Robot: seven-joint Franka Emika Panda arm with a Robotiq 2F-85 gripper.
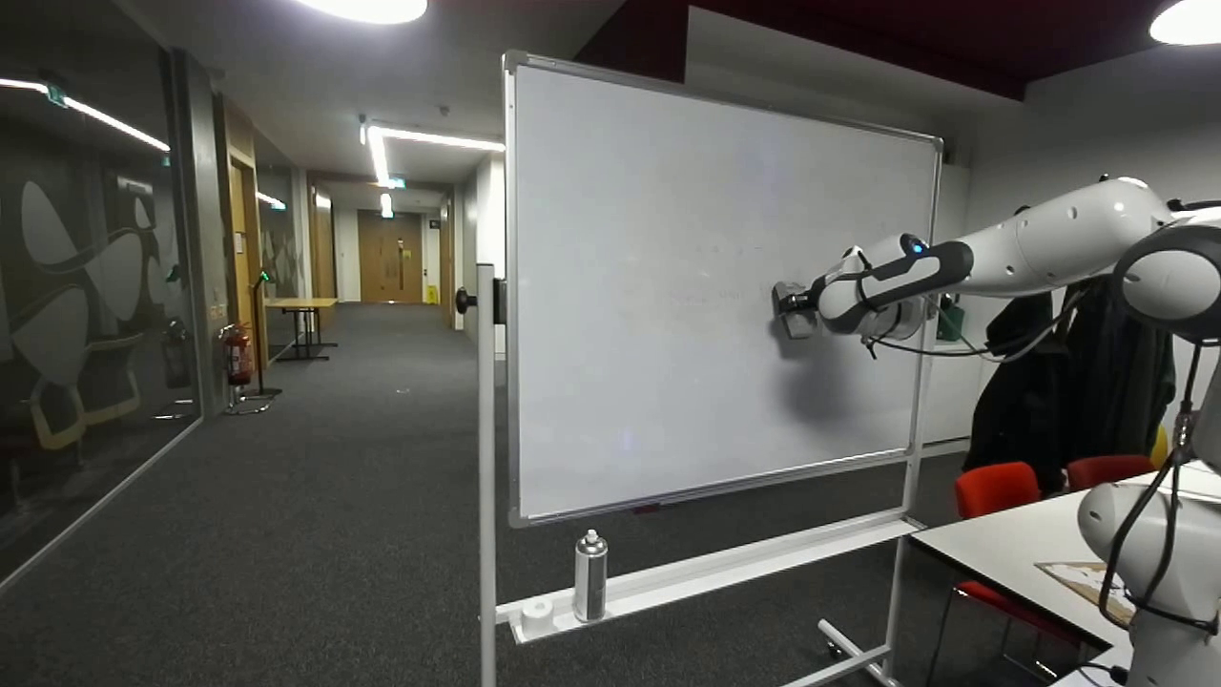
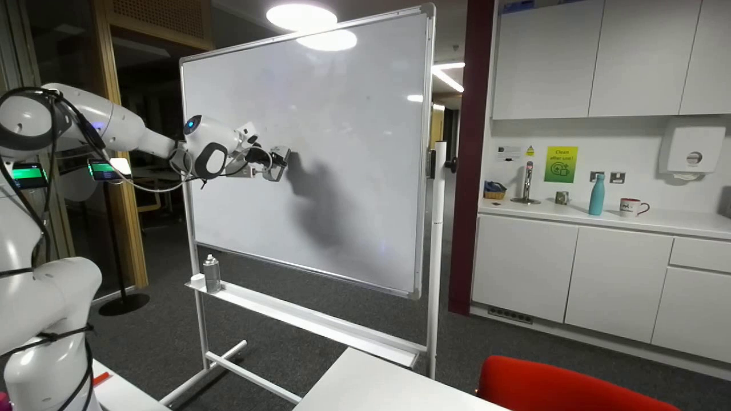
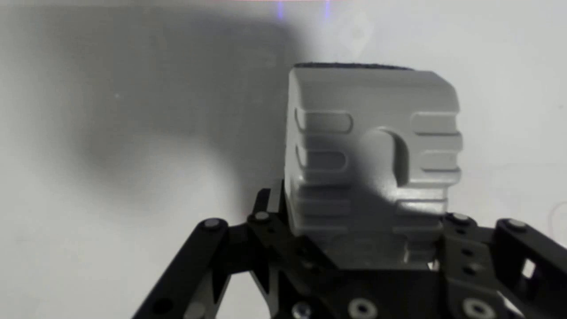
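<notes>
A grey block-shaped eraser (image 3: 329,101) with ribbed sides and a dark felt edge fills the middle of the wrist view. My gripper is shut on its lower end, one black finger on each side. In exterior view 1 the eraser (image 1: 797,324) is at the right half of the whiteboard (image 1: 652,229), about mid-height. Exterior view 2 has the eraser (image 2: 277,164) against or very close to the board's surface; contact cannot be made out for sure. Faint marks (image 1: 715,298) show on the board left of the eraser, and a thin curved line (image 3: 553,215) at the wrist view's right edge.
Below the board, a ledge (image 1: 733,572) carries a spray can (image 1: 590,578) and a white roll (image 1: 537,618). A table (image 2: 390,387) and a red chair (image 2: 548,383) stand in front of the board. The rest of the board's face is clear.
</notes>
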